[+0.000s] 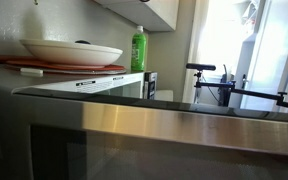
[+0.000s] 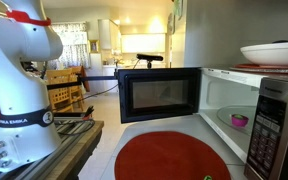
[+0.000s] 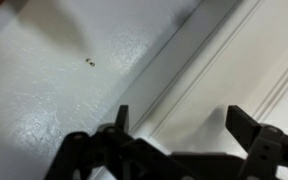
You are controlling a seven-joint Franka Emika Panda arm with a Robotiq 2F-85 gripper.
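Note:
My gripper stands open in the wrist view, its dark fingertips wide apart with nothing between them. Behind the fingers is a pale surface with a small dark speck and a grooved white panel. In exterior view 2 the white arm (image 2: 19, 85) rises at the left; its gripper is out of that picture. The microwave door (image 2: 159, 93) is swung open, and a small pink and green bowl (image 2: 238, 121) sits inside the white microwave cavity (image 2: 219, 95). A round red mat (image 2: 169, 158) lies on the counter in front.
On top of the microwave rests a white dish (image 1: 74, 52) over reddish mats, with a green bottle (image 1: 138, 50) farther back. The control panel (image 2: 267, 128) borders the cavity on the right. A small green object (image 2: 207, 177) is cut off at the bottom edge.

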